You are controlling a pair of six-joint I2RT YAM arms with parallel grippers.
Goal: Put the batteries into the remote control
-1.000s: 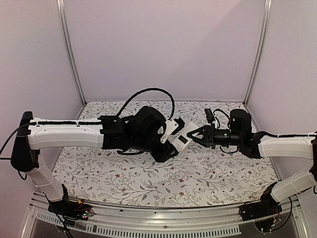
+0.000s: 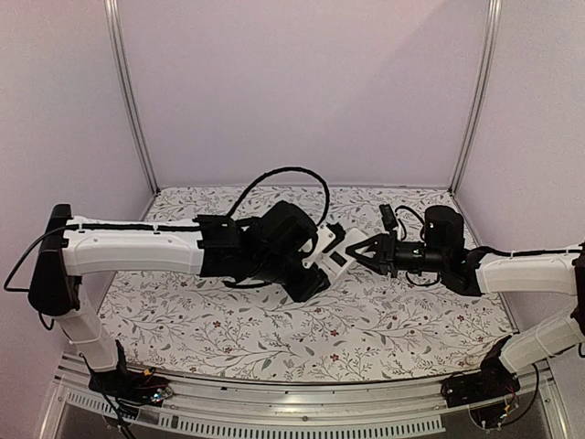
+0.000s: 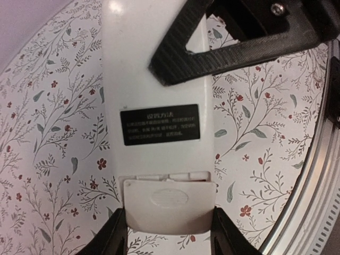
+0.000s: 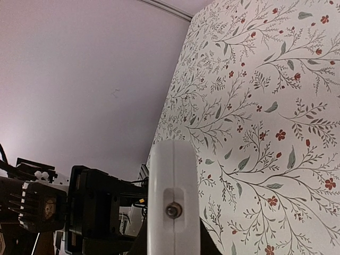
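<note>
A white remote is held in the air between both grippers, its back with a black label facing the left wrist camera. My right gripper is shut on the remote's body; its black finger crosses it in the left wrist view. My left gripper is shut on the white battery cover at the remote's lower end, where a slim part of the compartment edge shows above the cover. In the right wrist view the remote appears end-on. I cannot see any batteries.
The flower-patterned table is clear below the arms. Pale walls enclose it at the back and sides, and a metal rail runs along its front edge.
Over the last second my left arm has shifted slightly to the right, and the remote with my right gripper has moved very slightly with it. Both grippers remain shut.
</note>
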